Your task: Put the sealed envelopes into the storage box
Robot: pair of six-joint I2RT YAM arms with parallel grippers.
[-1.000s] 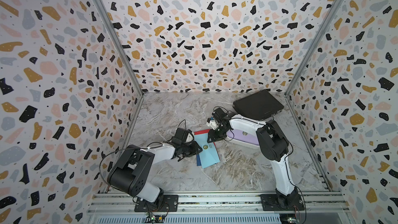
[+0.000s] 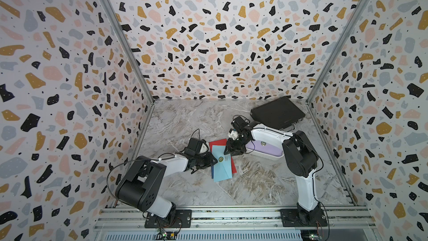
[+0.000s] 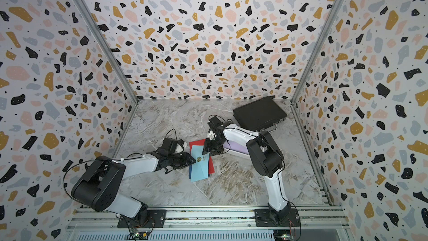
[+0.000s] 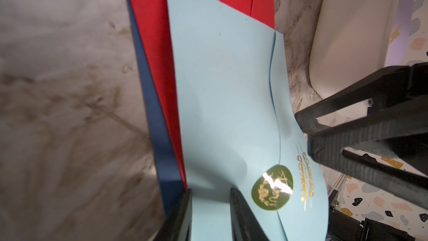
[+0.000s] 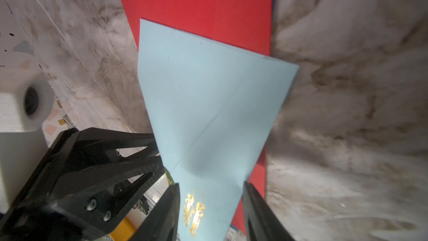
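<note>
A light blue envelope (image 2: pixel 221 172) with a round gold-green seal lies over a red envelope (image 2: pixel 217 142) and a navy one (image 4: pixel 153 134). My left gripper (image 2: pixel 214 160) is shut on the light blue envelope's left side, which bows slightly in the left wrist view. At its opposite side my right gripper stands open, with the light blue envelope showing between its spread fingers. To the right, the white storage box (image 2: pixel 266 154) has a lilac envelope (image 2: pixel 272 150) with a similar seal in it; the right arm covers part of the box.
A black slab-like case or lid (image 2: pixel 278 112) lies flat at the back right, behind the box. Both grippers are close together over the envelopes. The marble table (image 2: pixel 178 113) is clear at the back left and front right.
The light blue envelope has turned, its near end swinging left, and more red shows along its right side. My right gripper has shifted slightly right; the left arm looks unmoved.
</note>
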